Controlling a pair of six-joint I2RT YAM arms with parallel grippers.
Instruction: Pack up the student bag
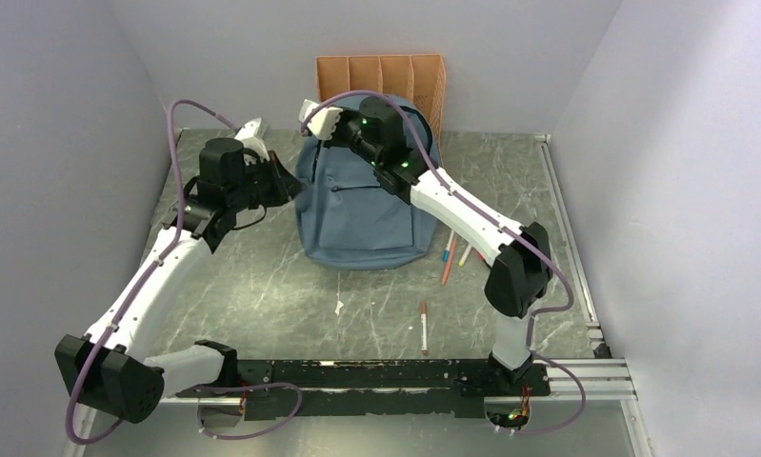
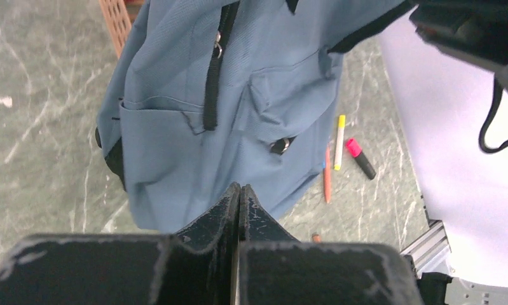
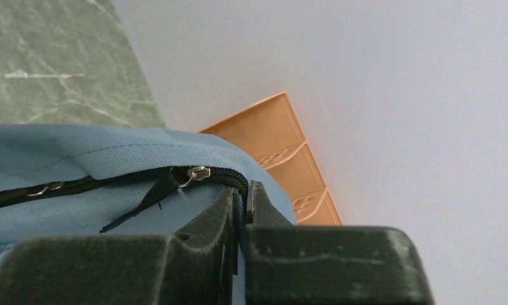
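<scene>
The blue-grey backpack [image 1: 367, 219] stands propped against an orange slotted organizer [image 1: 380, 74] at the back. My right gripper is shut on the backpack's zippered top edge, lifting it, with zipper pulls [image 3: 198, 173] beside the fingers. My left gripper is shut at the left of the backpack in the top view; whether anything is between its fingertips cannot be made out. In the left wrist view the backpack's front pocket [image 2: 162, 140] and a hanging strap [image 2: 211, 95] show beyond the fingers.
Several markers lie right of the bag, including a pink-capped one [image 2: 360, 159] and a yellow one [image 2: 339, 140]. A red-and-white marker [image 1: 424, 328] lies in front. Walls enclose the table [image 1: 205, 314] at back and sides; the front left is clear.
</scene>
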